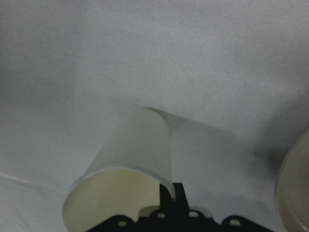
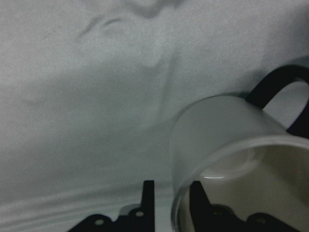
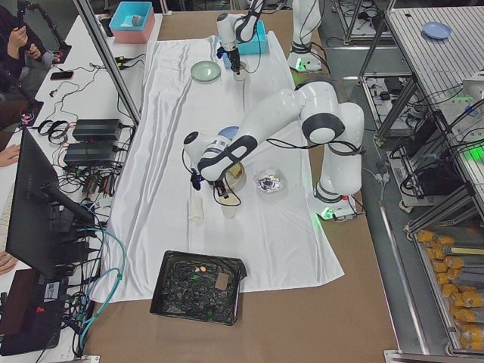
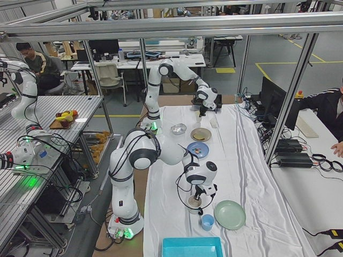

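Observation:
A white paper cup [image 1: 128, 147] stands below my left gripper [image 3: 225, 195]; in the left wrist view its rim is at the dark fingertips, and I cannot tell whether they are shut on it. My right gripper is open, with its fingers either side of the near wall of a white mug [image 2: 222, 121] with a black handle. A small blue cup [image 4: 207, 222] stands beside the mug.
A green plate [image 4: 230, 214], a blue plate [image 4: 203, 151], a tan dish [image 4: 206, 134] and a clear container [image 3: 269, 181] are on the white cloth. A black tray [image 3: 162, 299] is at one end, a turquoise bin [image 4: 191, 247] at the other.

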